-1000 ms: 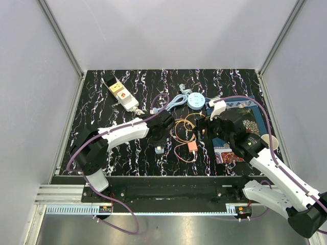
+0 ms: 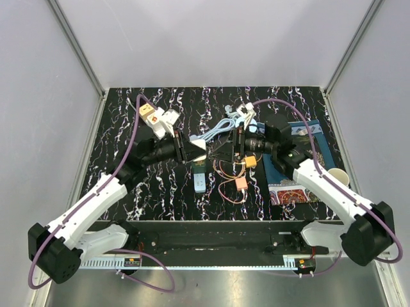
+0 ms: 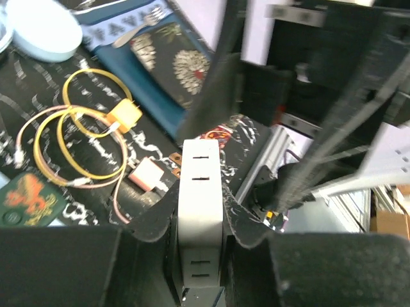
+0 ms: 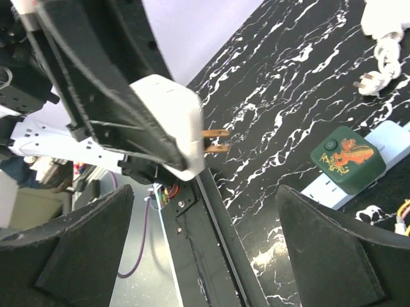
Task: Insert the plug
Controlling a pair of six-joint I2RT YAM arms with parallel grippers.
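A white plug is held in my left gripper point(image 2: 195, 150), which is shut on it; its two copper prongs point(image 4: 215, 141) point sideways in the right wrist view. My right gripper point(image 2: 227, 150) stands open, close beside the plug on the right, nothing between its fingers. Below both grippers lies a white power strip point(image 2: 200, 182) on the marble top, with a green block point(image 4: 347, 160) with an orange emblem resting on it.
Looped yellow and pink cables with small adapters point(image 2: 241, 183) lie right of the strip. A blue folder point(image 2: 323, 150) with items sits at the right, a white cup point(image 2: 339, 177) beside it. A light blue round device point(image 3: 41, 25) lies at the back.
My left gripper has risen and swung round from over the power strip, carrying the plug. My right gripper has moved left toward it.
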